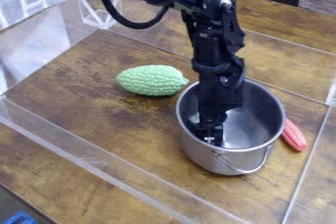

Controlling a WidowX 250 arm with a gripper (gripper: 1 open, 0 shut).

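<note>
My black gripper (211, 120) reaches down inside a steel pot (243, 157) with a wire handle, at the right of the table. Its fingertips are low in the pot, dark and partly hidden, so whether it holds anything does not show. A pale green corn-shaped object (149, 80) lies left of the pot, and a pink-red object (296, 138) lies against the pot's right side.
The wooden table (79, 130) is clear to the left and front, with clear plastic edging along it. A blue item (16, 217) shows at the bottom left corner. A wall edge runs along the back.
</note>
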